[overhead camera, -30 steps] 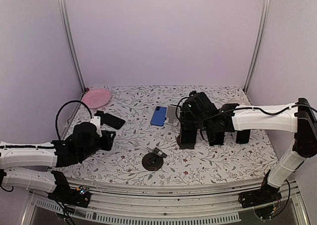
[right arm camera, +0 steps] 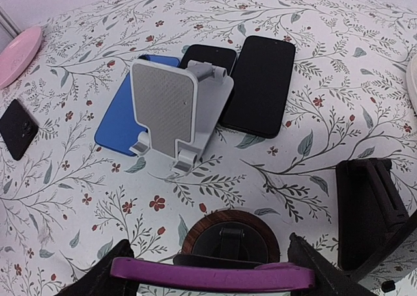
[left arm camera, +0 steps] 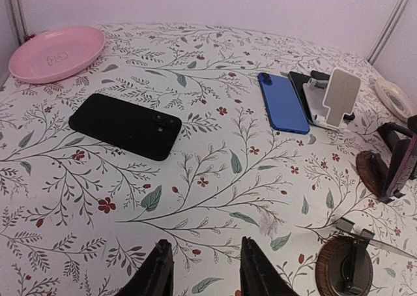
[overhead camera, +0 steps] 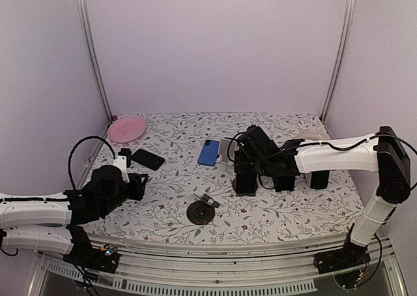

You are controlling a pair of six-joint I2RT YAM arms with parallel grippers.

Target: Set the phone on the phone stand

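My right gripper is shut on a dark phone [right arm camera: 215, 278] with a purple edge, gripping it from both sides. In the left wrist view this phone [left arm camera: 399, 169] stands steeply tilted. Its lower end is close to a black stand [left arm camera: 369, 172] with a round wooden base; whether it rests there, I cannot tell. Looking down, I see the stand's base [right arm camera: 260, 234] just beyond the phone. From the top, the phone's dark face [overhead camera: 246, 184] shows below my right gripper. Away on the left, my left gripper is open and empty.
A white stand [right arm camera: 163, 107] is beyond the held phone, near a blue phone [right arm camera: 117, 126] and a black phone [right arm camera: 258, 81]. Another black stand [right arm camera: 371, 178] is to the right. A round stand [overhead camera: 201, 211] sits nearer the front. The left has a black phone [left arm camera: 124, 123] and pink plate [overhead camera: 127, 129].
My right arm has shifted slightly left and down with the phone. The left arm has moved a little left and toward the front.
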